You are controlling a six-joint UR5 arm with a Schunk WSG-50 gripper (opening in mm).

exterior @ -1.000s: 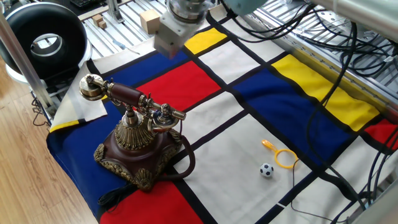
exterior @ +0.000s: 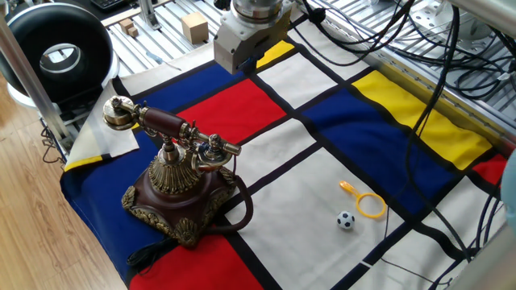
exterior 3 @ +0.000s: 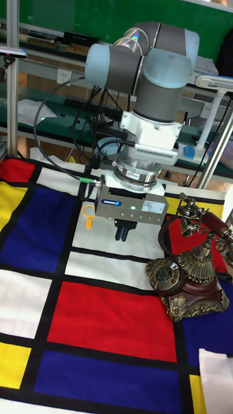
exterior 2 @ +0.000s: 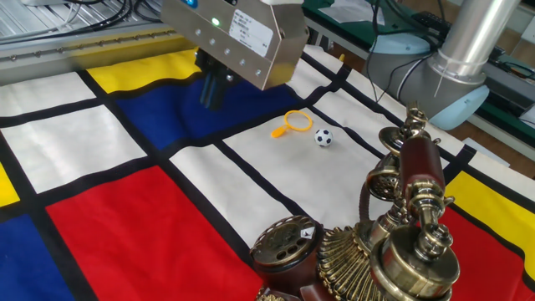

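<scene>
The loose things on the cloth are a small black-and-white ball (exterior: pixel 345 220) and a yellow ring with a handle (exterior: pixel 371 205), lying close together. An antique-style telephone (exterior: pixel 181 173) stands upright to the left of them, its handset on the cradle. My gripper (exterior 2: pixel 212 94) hangs above the cloth, well apart from ball and ring. Its dark fingers (exterior 3: pixel 123 230) point down and look close together, but whether they are fully shut is unclear. Nothing shows between them. In exterior view 3 the ring (exterior 3: pixel 88 215) shows left of the gripper; the ball is not visible there.
The patterned cloth (exterior: pixel 274 221) is largely bare around the ball and ring. A wooden block (exterior: pixel 194 27) sits on the slatted surface at the back. Black cables (exterior: pixel 439 97) hang at the right in exterior view 1. The telephone is a tall obstacle.
In exterior view 1 my gripper has shifted rightward across the far part of the cloth, and the hanging cables have swung. Telephone, ball and ring have stayed in place.
</scene>
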